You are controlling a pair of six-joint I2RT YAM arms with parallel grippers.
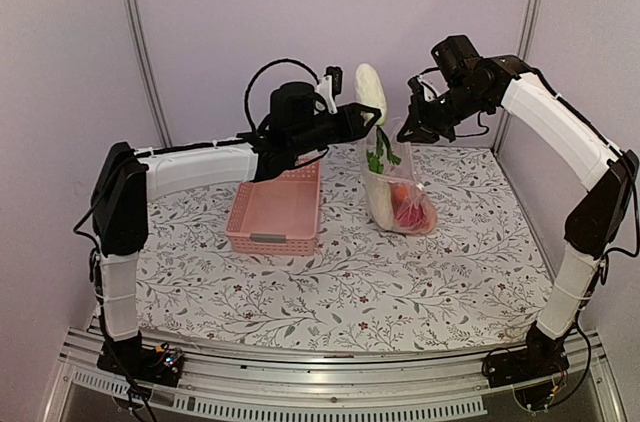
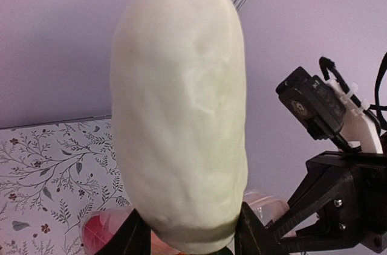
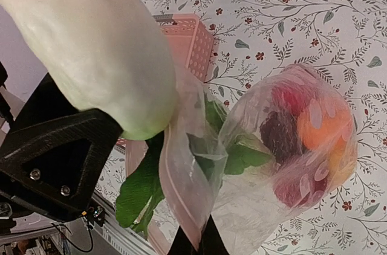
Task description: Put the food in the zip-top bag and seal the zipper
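A white radish [image 1: 370, 90] with green leaves stands upright above the mouth of the clear zip top bag [image 1: 398, 214]. My left gripper [image 1: 372, 114] is shut on its lower end, and the radish fills the middle of the left wrist view. Its leaves [image 3: 140, 191] hang down at the bag's opening; how far they reach inside is hard to tell. My right gripper is shut on the bag's rim, holding the edge up. Inside the bag lie several foods, among them an orange piece [image 3: 323, 123], red ones and another white radish.
The pink basket [image 1: 274, 204] to the left of the bag looks empty in the part that shows. Both gripper heads are close together over the bag. The front of the patterned table [image 1: 330, 307] is clear.
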